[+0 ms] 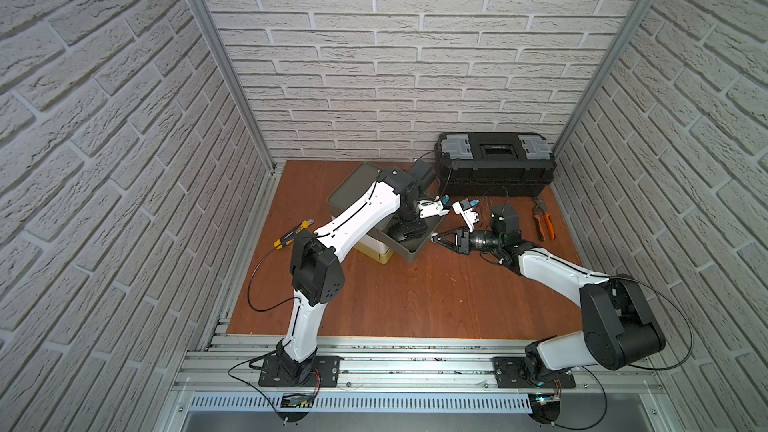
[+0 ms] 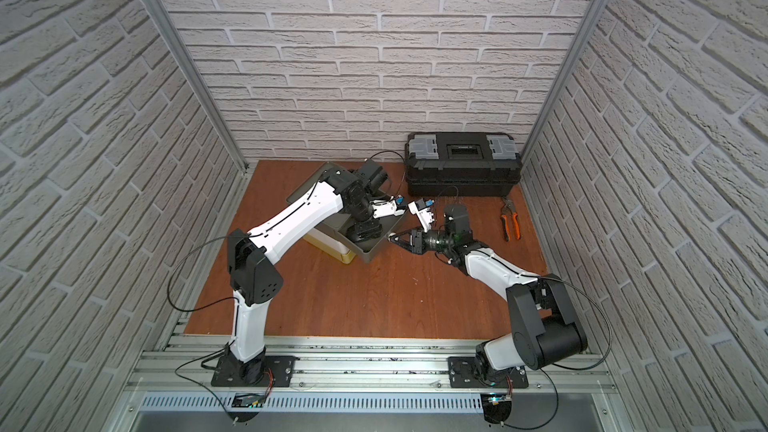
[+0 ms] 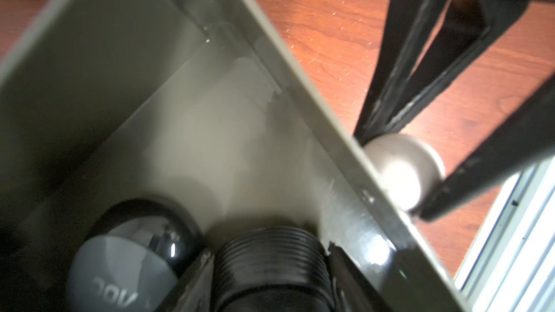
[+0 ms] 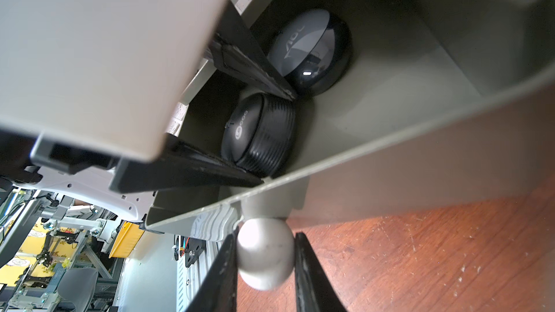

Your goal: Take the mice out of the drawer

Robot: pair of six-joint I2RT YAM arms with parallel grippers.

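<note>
The grey drawer (image 2: 368, 252) is pulled out, two dark mice inside: a black-and-grey mouse (image 4: 312, 52) and a ribbed black mouse (image 4: 260, 133). My left gripper is down in the drawer with its fingers either side of the ribbed mouse; whether they grip it cannot be told. Outside the drawer, my right gripper is shut on the round white knob (image 3: 404, 173) on the drawer front.
A black toolbox (image 1: 496, 172) stands at the back right, with orange-handled pliers (image 1: 545, 224) in front of it. A yellow tool (image 1: 292, 233) lies at the left. The table's front middle (image 1: 424, 300) is clear.
</note>
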